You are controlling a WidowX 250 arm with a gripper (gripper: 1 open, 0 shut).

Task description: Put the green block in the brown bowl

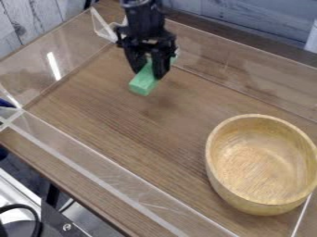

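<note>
The green block (143, 81) hangs tilted below the black arm in the upper middle of the camera view. My gripper (147, 63) is shut on the block's upper end; the dark fingers hide part of it. The brown bowl (218, 176), wide, round and tan, stands empty at the lower right. Block and gripper are well apart from it, farther back and to its left.
Bare brown tabletop (136, 134) lies between the block and the bowl. A clear plastic edge strip (87, 167) runs along the left and front of the table. Black cables (22, 211) lie at the lower left corner, off the tabletop.
</note>
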